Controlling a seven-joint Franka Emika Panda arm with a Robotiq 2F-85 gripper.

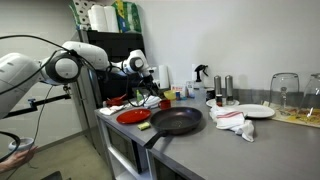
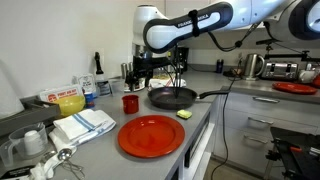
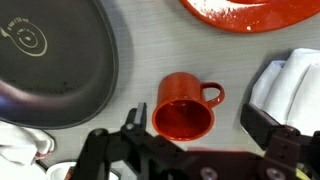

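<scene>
A red mug (image 3: 183, 106) stands upright on the counter, its open top facing the wrist camera and its handle to the right. In exterior view 2 the mug (image 2: 131, 104) is behind the red plate (image 2: 152, 138). My gripper is open above the mug, its two fingers wide apart on either side of it in the wrist view. Nothing is held between them. From the side, the gripper (image 1: 143, 77) hangs clear of the counter. A dark frying pan (image 3: 55, 60) lies left of the mug in the wrist view.
Folded white cloth (image 3: 292, 88) lies right of the mug, with the red plate (image 3: 255, 8) at the top of that view. A green sponge (image 2: 184, 113) sits between plate and pan. Bottles and shakers line the wall. Beyond the pan, the grey counter (image 1: 240, 155) has free room.
</scene>
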